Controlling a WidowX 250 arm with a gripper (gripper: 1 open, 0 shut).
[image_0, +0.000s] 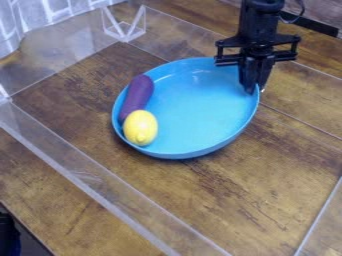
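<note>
A wide blue dish (195, 111) lies on the wooden surface, with a purple eggplant (136, 92) and a yellow lemon (140, 128) side by side along its left inside edge. My black gripper (251, 72) is at the dish's back right rim, fingers pointing down. It looks shut; whether the rim is between the fingertips is hard to tell.
Clear plastic walls (83, 167) run along the left and back left of the work area. Bare wood (267, 200) is free at the front and right of the dish.
</note>
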